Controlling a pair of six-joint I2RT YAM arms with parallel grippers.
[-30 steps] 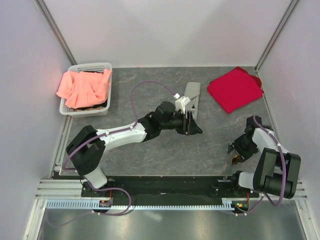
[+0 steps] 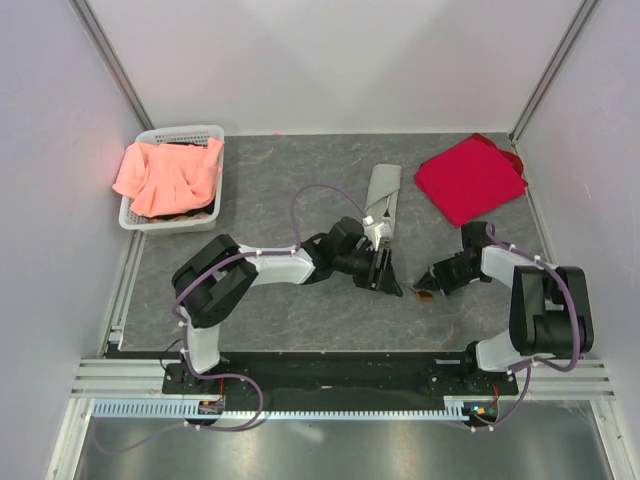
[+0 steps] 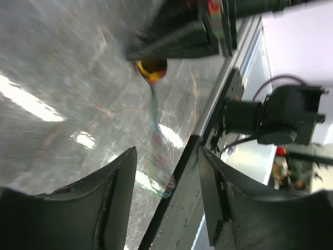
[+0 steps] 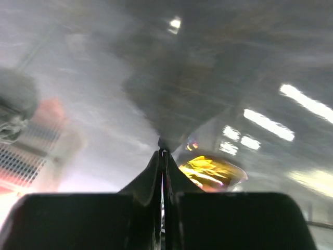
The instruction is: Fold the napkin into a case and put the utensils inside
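Note:
A spoon with a gold bowl hangs at the tip of my right gripper, whose fingers are closed together. In the right wrist view, the gold bowl shows just beside the shut fingertips; the exact hold is hidden. The spoon's thin greenish handle points toward my left gripper. That gripper is part open, its fingers standing either side of the handle's line, with no grip visible. Behind it lies the narrow folded grey napkin, with something silvery on its lower part.
A red cloth lies folded at the back right. At the back left stands a white basket holding a salmon cloth. The left and front-middle table is clear; both grippers are close together.
My right gripper has moved left and slightly back, carrying the spoon. The left gripper has come forward and a little right, so the two are now near each other.

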